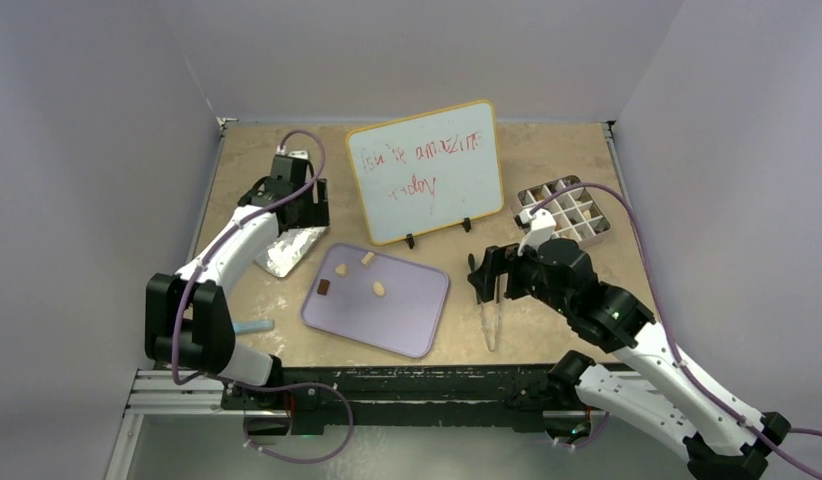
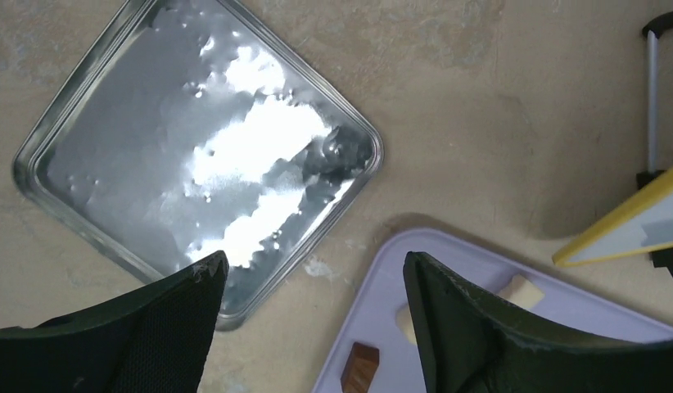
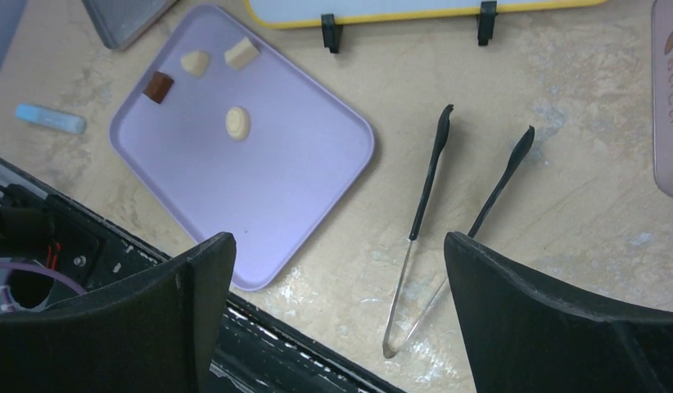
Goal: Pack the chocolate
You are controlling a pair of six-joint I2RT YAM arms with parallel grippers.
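Observation:
A purple tray (image 1: 407,310) holds a dark chocolate (image 1: 323,287) and three pale pieces (image 1: 378,289). My left gripper is above the foil-like metal tray (image 2: 128,147), its fingers apart with nothing between them. My right gripper stands open over the table between the purple tray and the metal tongs (image 3: 423,196), empty. A compartmented box (image 1: 565,205) sits at the back right, partly behind the right gripper's hose in the top view.
The whiteboard (image 1: 427,180) stands on black feet behind the purple tray. A light blue stick (image 3: 51,119) lies left of that tray. Grey walls enclose the table.

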